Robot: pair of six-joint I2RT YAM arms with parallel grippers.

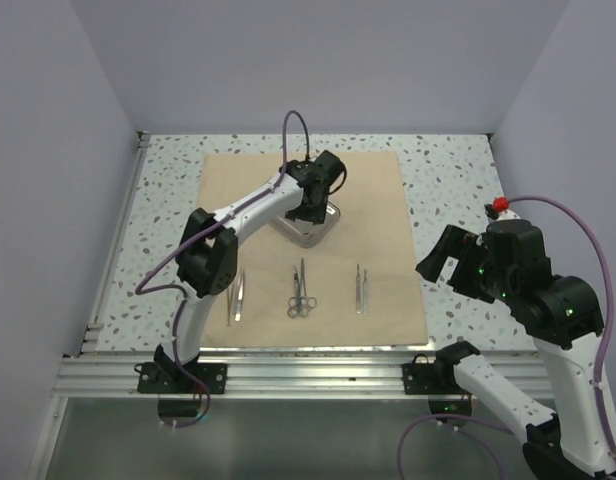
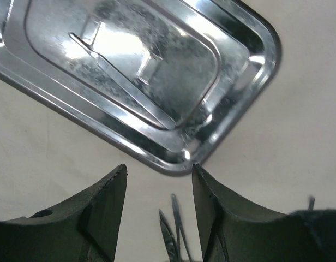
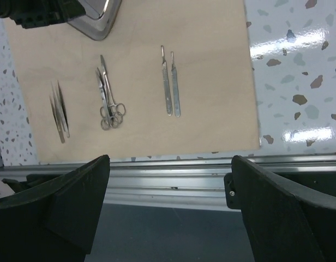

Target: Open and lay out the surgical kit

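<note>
A steel tray (image 2: pixel 234 109) lies on the beige cloth, with a slim silver instrument (image 2: pixel 130 90) inside. My left gripper hangs open over the tray's lower edge, nothing between its fingers. On the cloth lie scissor-like instruments (image 1: pixel 301 300) below the tray, slender tweezer-like instruments (image 1: pixel 240 298) to their left, and two scalpel handles (image 1: pixel 361 290) to their right. My right gripper is open and empty, above the table's right side.
The beige cloth (image 1: pixel 373 200) is bare at upper right and upper left. Speckled table surface (image 1: pixel 458 170) surrounds it, with metal rails (image 1: pixel 288 370) along the front edge and walls on the sides and back.
</note>
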